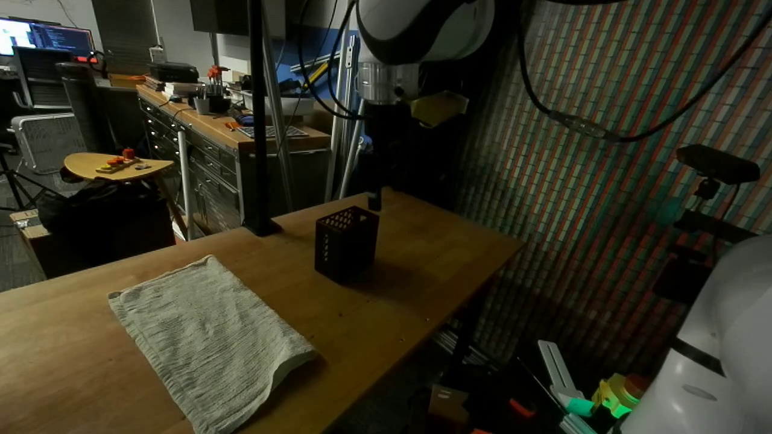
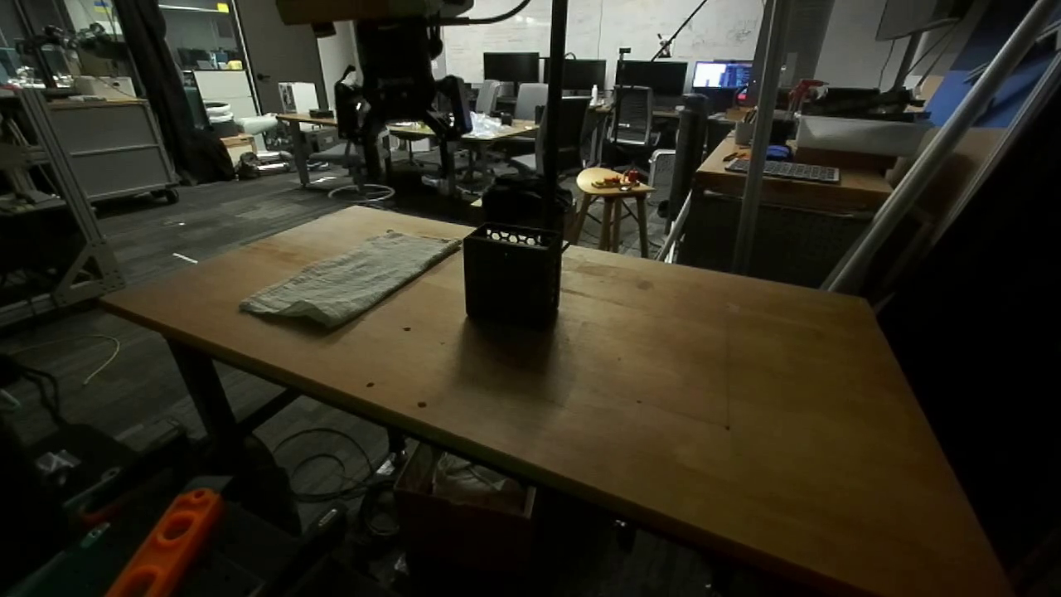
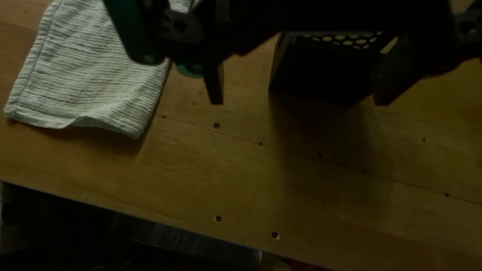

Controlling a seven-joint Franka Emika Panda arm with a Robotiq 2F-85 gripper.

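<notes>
A black basket (image 1: pixel 345 246) with holes along its upper edge stands upright on the wooden table. Beside it, a pale, ribbed towel (image 1: pixel 210 340) lies spread flat, one corner slightly raised. In the second exterior view the towel (image 2: pixel 353 279) is left of the basket (image 2: pixel 512 279). My gripper is open and empty, its two fingers wide apart in the wrist view. Beyond them shows the basket (image 3: pixel 321 67), its top partly hidden by the gripper. The second exterior view has the gripper (image 2: pixel 415 148) raised well above the tabletop.
A dark upright post (image 1: pixel 257 130) stands at the table's far edge, close to the basket. Bare tabletop (image 2: pixel 756 398) stretches to the right in the second exterior view. The near table edge crosses the lower wrist view.
</notes>
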